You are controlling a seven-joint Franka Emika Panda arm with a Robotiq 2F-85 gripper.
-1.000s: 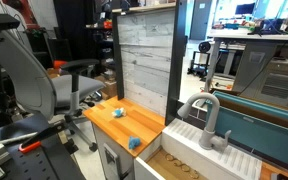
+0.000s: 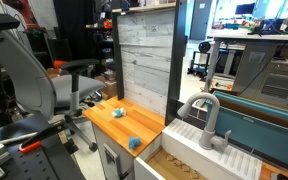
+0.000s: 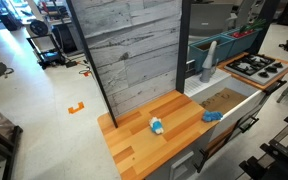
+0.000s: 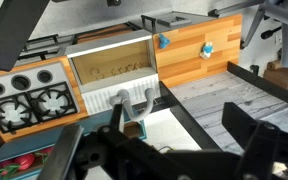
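Note:
On the wooden counter [image 3: 134, 135] lie a small blue item [image 3: 212, 115], near the edge by the drawer, and a white-and-blue item [image 3: 156, 125] farther along. From above, the wrist view shows the same blue item [image 4: 164, 41] and white-and-blue item [image 4: 206, 47] at upper right. An open drawer-like compartment [image 4: 116, 62] with a light wooden bottom sits beside the counter. My gripper is open, its dark fingers wide apart at the bottom of the wrist view, high above the scene with nothing between them. Neither exterior view shows the gripper clearly.
A grey faucet [image 2: 212, 122] rises behind the compartment, beside a teal sink [image 2: 254, 125]. The stove top [image 4: 29, 97] lies on the far side. A tall grey wood-plank panel [image 2: 146, 65] stands along the back of the counter. Most of the countertop is bare.

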